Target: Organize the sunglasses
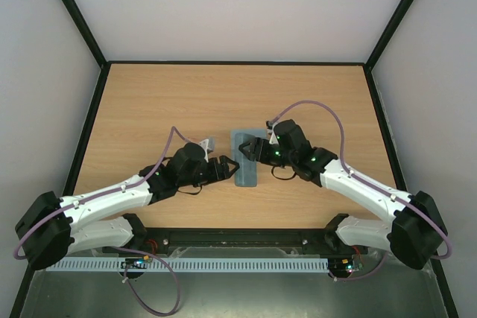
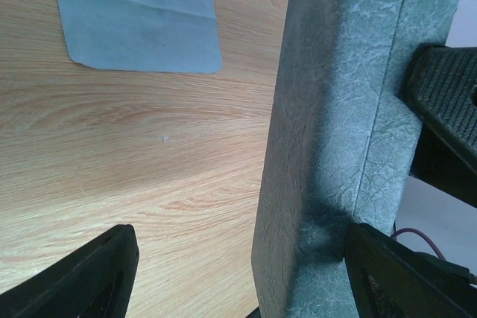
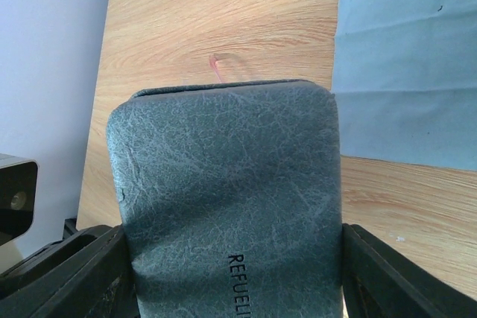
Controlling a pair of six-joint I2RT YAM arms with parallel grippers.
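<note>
A blue-grey glasses case (image 1: 246, 176) with a leathery surface is between my two grippers. In the right wrist view, my right gripper has its fingers along both sides of this case, which bears black lettering. My left gripper has its fingers spaced apart. Its right finger (image 2: 399, 281) overlaps the case, while bare table shows beside the left finger (image 2: 82, 277), so its hold is unclear. A light blue cloth (image 2: 141, 24) lies flat on the table beyond. No sunglasses can be seen.
The wooden table (image 1: 164, 94) is otherwise clear at the back and on both sides. Both grippers are very close together over its middle. A dark frame and pale walls (image 1: 231, 13) enclose the area.
</note>
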